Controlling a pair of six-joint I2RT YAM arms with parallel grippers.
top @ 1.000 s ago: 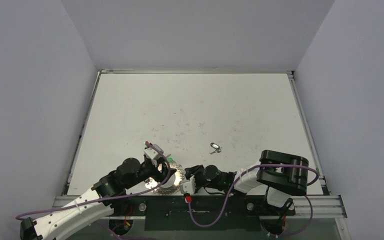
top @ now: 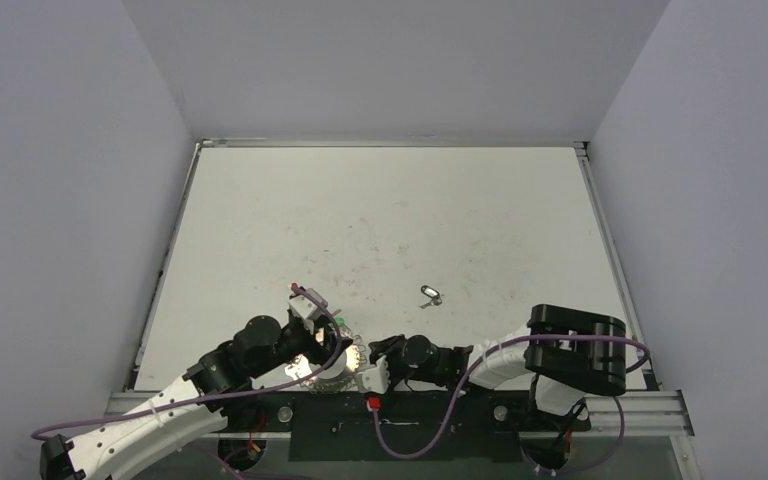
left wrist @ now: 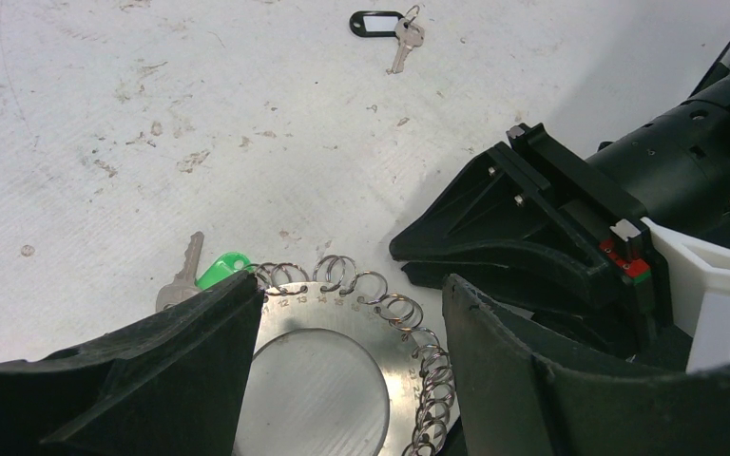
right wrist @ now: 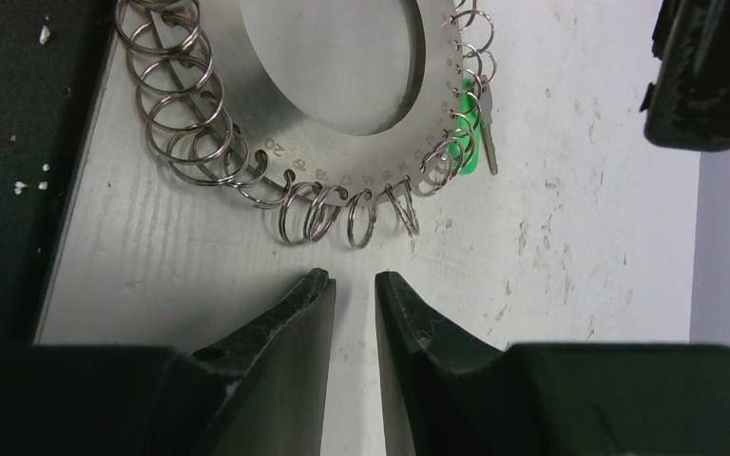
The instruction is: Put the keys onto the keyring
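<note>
A steel disc keyring holder (left wrist: 391, 378), edged with numbered wire rings, lies at the front of the table. A key (left wrist: 182, 283) and green tag (left wrist: 222, 266) lie at its rim. Farther back sits a second key (left wrist: 405, 43) with a black tag (left wrist: 373, 24). My left gripper is over the disc, fingers apart, nothing visible between them. My right gripper points at the rings from beside the disc, its fingertips slightly apart with nothing between them.
The back and middle of the white table (top: 380, 200) are clear, bounded by grey walls. The dark front edge (right wrist: 9, 275) runs close to the disc.
My right arm has shifted slightly, its elbow moving a little right and down in the top view. The left arm looks unchanged.
</note>
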